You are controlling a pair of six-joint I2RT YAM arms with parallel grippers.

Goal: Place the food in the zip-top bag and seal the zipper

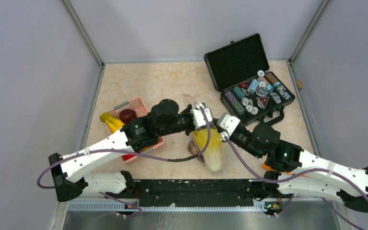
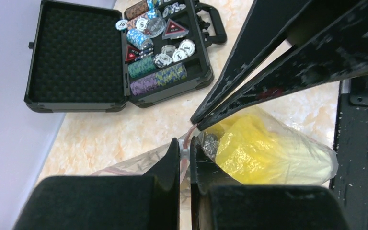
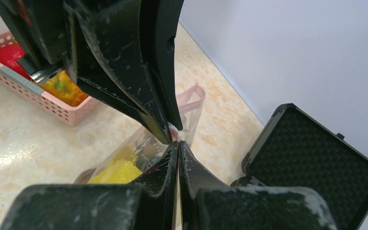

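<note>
The clear zip top bag [image 1: 211, 155] lies in the middle with yellow food [image 2: 249, 153] and a brown item inside. My left gripper is shut on the pink zipper strip of the bag's mouth. My right gripper is shut at the same strip, its tips right beside the left one's; whether anything sits between them is hidden. In each wrist view the other gripper's dark fingers cross above the strip.
A pink basket [image 1: 136, 103] of food stands at left, largely under my left arm. An open black case [image 1: 235, 57] of poker chips lies at back right. Bare table is free at the back left.
</note>
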